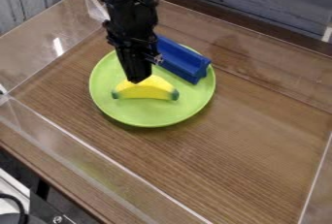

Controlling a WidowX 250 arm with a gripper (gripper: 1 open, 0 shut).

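A green plate (166,113) sits on the wooden surface. On it lie a yellow banana-like object (147,89) with teal ends and a blue block (183,57) at the back right. The black gripper (138,71) hangs over the plate, just behind and above the yellow object. I cannot make out how far apart its fingers are, or whether they touch anything.
Bare wooden surface fills the right and front of the view. Light panels form a rim along the back, the left and the right edge. A black cable shows at the lower left corner.
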